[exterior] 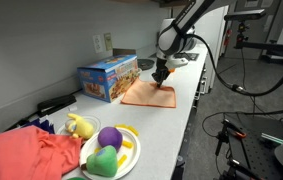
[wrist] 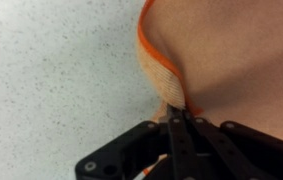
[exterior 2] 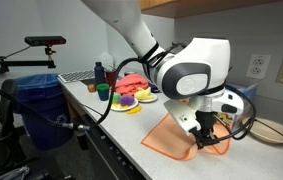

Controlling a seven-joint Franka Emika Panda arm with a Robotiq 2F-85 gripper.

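Note:
An orange-tan cloth [exterior: 148, 95] with a brighter orange border lies on the white counter. In the second exterior view, this cloth [exterior 2: 171, 138] spreads under and beside the arm's wrist. My gripper is shut at its edge, pointing down. The cloth [wrist: 236, 50] bunches in the wrist view, its orange hem and a turned-up strip running into the fingertips, so a thin fold appears pinched there. Exterior view 1 shows the gripper [exterior: 159, 80] low over the far side of the cloth, its tips too small to make out.
A blue box [exterior: 108, 79] stands beside the cloth at the back. Nearer exterior view 1 are a plate [exterior: 128, 160] with toy food and a red cloth [exterior: 26, 153]. A shallow tan bowl [exterior 2: 272, 131] sits beyond the arm. Bare counter [exterior 2: 161, 167] lies in front.

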